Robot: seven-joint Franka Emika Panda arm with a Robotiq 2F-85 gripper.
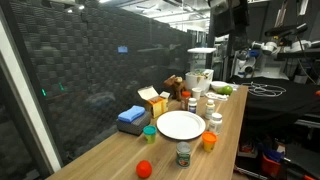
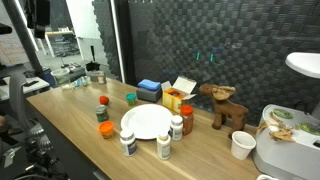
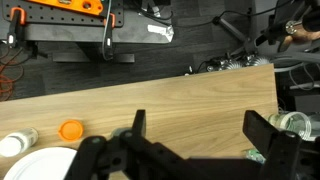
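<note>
High above the table, my gripper stands open, its two dark fingers wide apart with nothing between them. The wrist view shows bare wood below that gap. A white plate [image 1: 181, 124] lies flat on the wooden table, with an orange cup [image 1: 209, 141] and a metal can [image 1: 183, 154] near it. The red ball [image 1: 144, 168] rests closer to the table's near end in exterior view 1. Beside the plate stands a small green cup [image 1: 150, 132]. White-capped bottles [image 2: 164, 147] stand on the plate's other side.
Along the wall side are a blue sponge [image 2: 149, 85] on a dark box, an open yellow box [image 2: 180, 94] and a brown moose toy [image 2: 222, 105]. A white cup [image 2: 242, 145] stands near the toy. Drawers or a tool tray [image 3: 75, 20] lie off the table's edge.
</note>
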